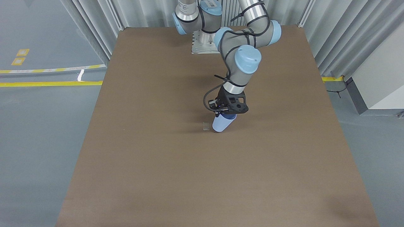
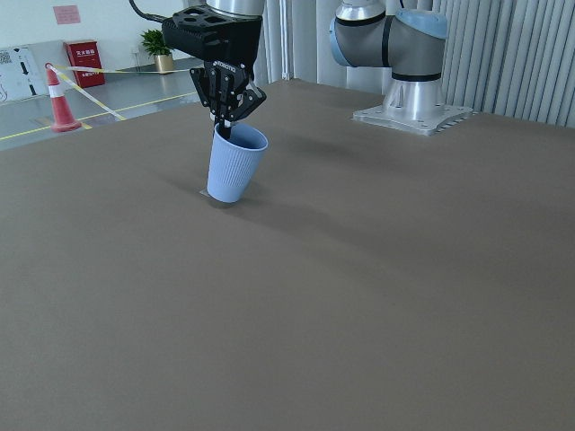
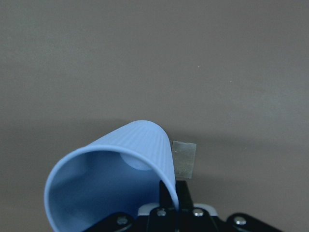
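A light blue ribbed cup [image 1: 222, 123] stands tilted over the brown table [image 1: 159, 159], its mouth upward in the left view [image 2: 235, 166]. My black gripper [image 2: 225, 121] is at the cup's rim and appears shut on it, one finger inside the mouth. In the wrist view the cup [image 3: 106, 188] fills the lower left, with the fingertips [image 3: 182, 191] at its rim. A small clear square patch [image 3: 184, 158] lies on the table beside the cup's base.
The rest of the tabletop is bare. My own arm [image 1: 206, 22] stands on a metal base at the back edge.
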